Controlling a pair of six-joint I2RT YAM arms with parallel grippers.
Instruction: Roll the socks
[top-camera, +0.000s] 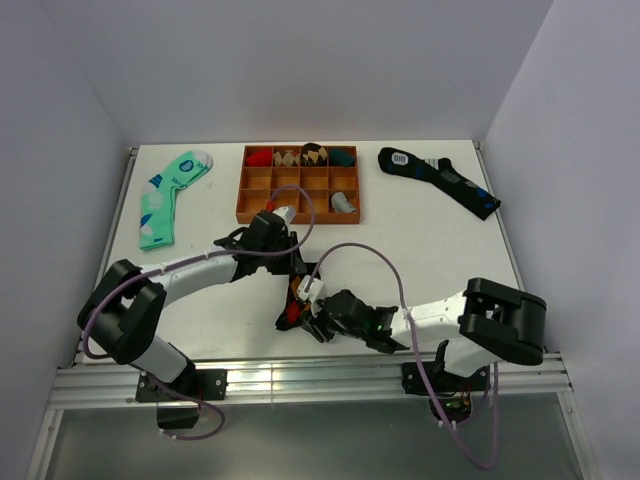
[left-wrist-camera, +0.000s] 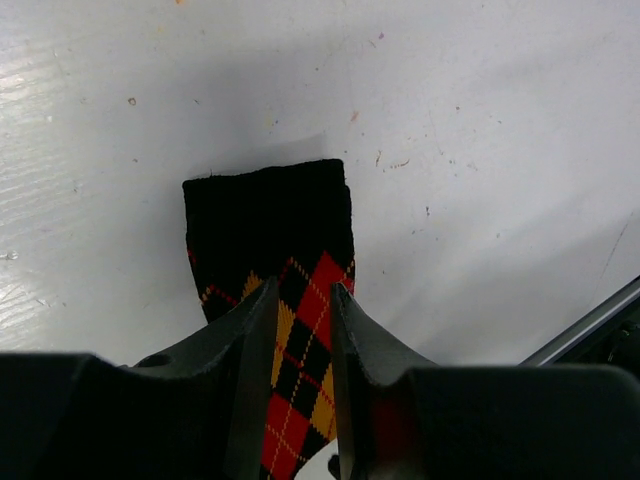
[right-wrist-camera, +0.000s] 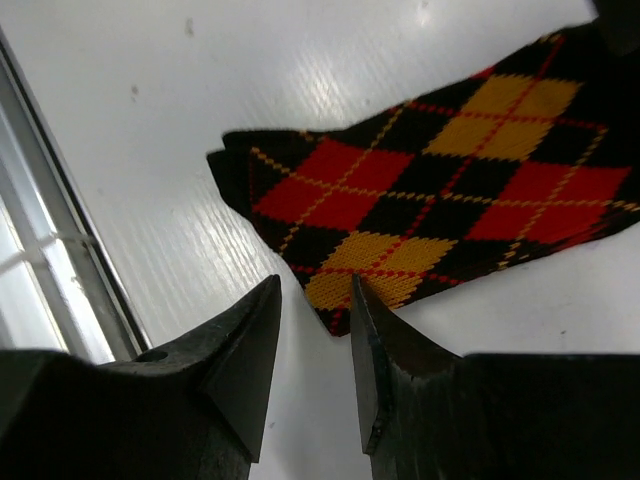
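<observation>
A black sock (top-camera: 290, 308) with red and orange argyle lies at the front middle of the table; in the right wrist view the sock (right-wrist-camera: 420, 200) is folded flat. My left gripper (top-camera: 292, 250) hangs over its back end; in the left wrist view its fingertips (left-wrist-camera: 262, 300) are close together above the sock (left-wrist-camera: 265, 210), and whether they grip anything is unclear. My right gripper (top-camera: 312, 318) is low at the sock's front end, its fingers (right-wrist-camera: 250, 370) parted, pointing at the sock's edge.
An orange divided box (top-camera: 255, 200) with rolled socks stands at the back middle. Turquoise socks (top-camera: 170, 200) lie flat at the left, dark socks (top-camera: 440, 180) at the back right. The table is clear around the middle sock.
</observation>
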